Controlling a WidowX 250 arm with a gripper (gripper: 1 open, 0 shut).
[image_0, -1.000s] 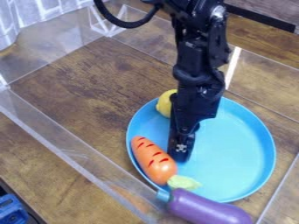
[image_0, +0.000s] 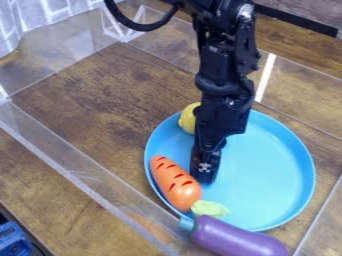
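Note:
My black gripper (image_0: 211, 150) reaches down from the top into a light blue plate (image_0: 274, 180), its tip low near the plate's surface; whether anything is between its fingers is hidden. A yellow object (image_0: 189, 117) is partly behind the gripper at the plate's upper left. An orange toy carrot (image_0: 175, 183) with pale leaves lies on the plate's left side. A purple toy eggplant (image_0: 241, 238) lies across the plate's front edge.
Clear plastic walls border the wooden surface (image_0: 87, 100). The surface left of the plate is clear. A blue object (image_0: 11, 241) sits at the lower left corner.
Over the last second the gripper has shifted very slightly; the plate and toys look unmoved.

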